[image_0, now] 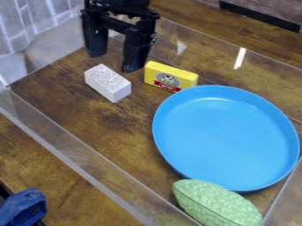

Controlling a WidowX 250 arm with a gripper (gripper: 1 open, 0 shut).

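Observation:
A black gripper [116, 46] hangs at the upper middle over the wooden surface [83, 132], above and behind a white block [108, 83]; whether its fingers are open or shut is hard to make out. Just right of it lies a yellow box [171, 76] with a red label. A large blue plate [225, 134] fills the right middle.
A pale green leaf-shaped object [217, 202] lies at the bottom right, and a blue item [21, 209] at the bottom left. Clear low walls border the area. The wood left of the plate is bare.

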